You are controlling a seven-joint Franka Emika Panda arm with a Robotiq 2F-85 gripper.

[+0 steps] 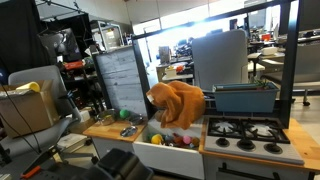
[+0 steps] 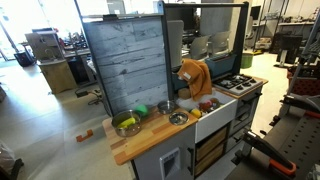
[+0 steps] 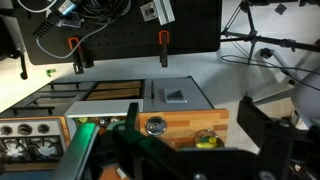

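In the wrist view my gripper stands open, its dark fingers [image 3: 125,148] wide apart at the bottom with nothing visible between them. The gripper is not clearly seen in either exterior view. An orange cloth [image 1: 180,104] hangs over the back of the toy kitchen counter, above the white sink basin [image 1: 160,154]. Colourful small items [image 1: 178,139] lie in that basin. Metal bowls [image 2: 178,118] sit on the wooden counter [image 2: 150,137] beside it. One larger bowl [image 2: 126,123] holds something yellow, and a green object [image 2: 141,110] is near it.
A stove [image 1: 252,137] with black burners is right of the basin, with a blue-grey bin [image 1: 240,98] behind it. A grey plank wall [image 2: 130,72] backs the counter's left. A black table [image 3: 190,30] carries cables near the arm.
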